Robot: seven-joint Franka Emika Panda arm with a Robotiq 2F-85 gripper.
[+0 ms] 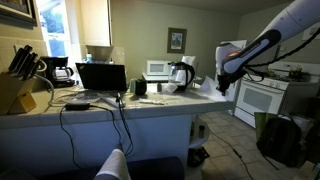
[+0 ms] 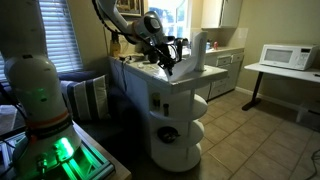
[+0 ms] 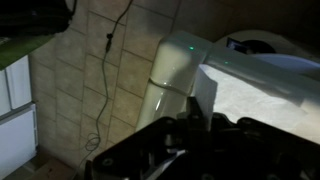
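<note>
My gripper [image 1: 222, 92] is at the right end of the long counter [image 1: 150, 108], pointing down. In the wrist view, a white sheet [image 3: 245, 98], like paper or a paper towel, narrows to a tip at the shut fingers, which look closed on it. Part of the sheet [image 1: 211, 87] stands up over the counter's end in exterior view 1. The gripper [image 2: 169, 72] is above the near edge of the counter in exterior view 2. The arm's body hides the fingertips' exact contact.
A kettle [image 1: 183, 74], a laptop [image 1: 103, 77], a mug [image 1: 139, 87] and a knife block [image 1: 17, 92] stand along the counter. Cables lie on the tiled floor [image 3: 110, 65] beyond its end. A dark bag [image 1: 281, 138] is on the right.
</note>
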